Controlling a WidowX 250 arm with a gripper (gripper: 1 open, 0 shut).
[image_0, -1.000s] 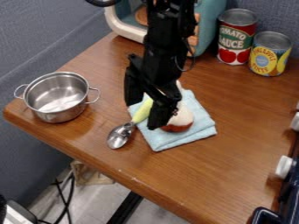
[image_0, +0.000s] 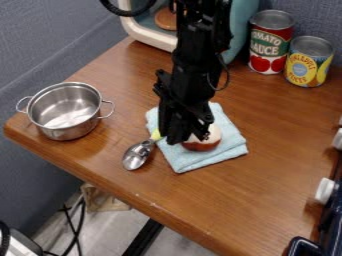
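Observation:
My black gripper (image_0: 186, 128) is low over a folded light-blue cloth (image_0: 223, 150) in the middle of the table, directly above a round bun or cupcake-like item (image_0: 203, 143) that it partly hides. A spoon (image_0: 138, 155) with a yellow handle lies at the cloth's left edge, its bowl on the wood. Whether my fingers hold anything cannot be made out.
A steel pot (image_0: 64, 108) stands on the left of the wooden table. Two cans, a red one (image_0: 270, 42) and a yellow one (image_0: 309, 62), stand at the back right beside a teal appliance (image_0: 231, 15). Dark equipment borders the right edge.
My gripper has shifted slightly and now covers more of the yellow handle and the round item's top. The pot, cans and cloth appear unmoved.

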